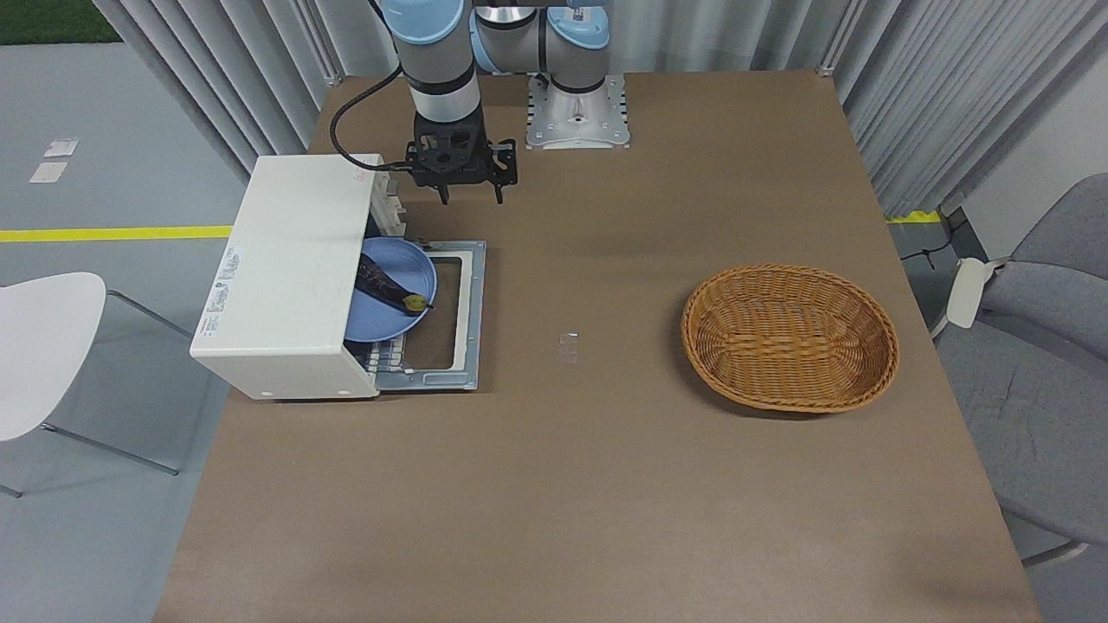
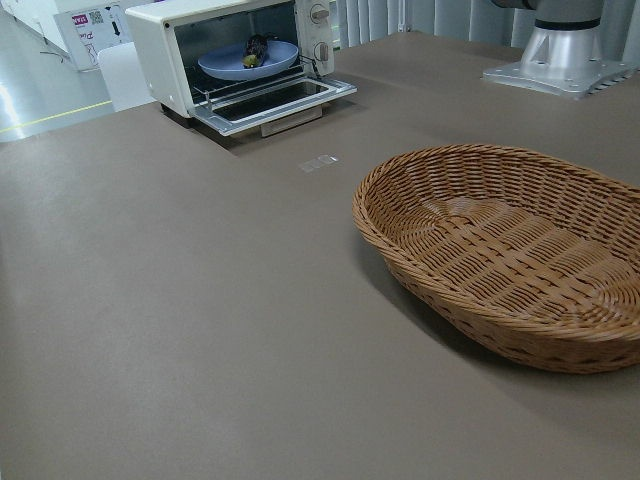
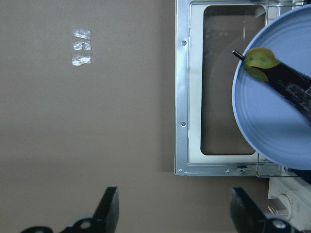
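Observation:
A white toaster oven (image 1: 274, 260) sits on the table, its glass door (image 3: 182, 97) folded down flat. Inside, on the rack, a blue plate (image 1: 380, 322) carries a dark eggplant (image 3: 286, 82) with a green stem end, reaching partly out of the oven. My gripper (image 1: 472, 196) hangs above the table just behind the oven's open door, fingers spread with nothing between them; in the wrist view its two fingers stand wide apart at the bottom.
An oval wicker basket (image 1: 789, 337) rests on the right of the table (image 1: 644, 498). The middle and front are clear apart from small clear tape strips (image 3: 81, 46). The arm's base plate (image 2: 540, 78) stands at the back.

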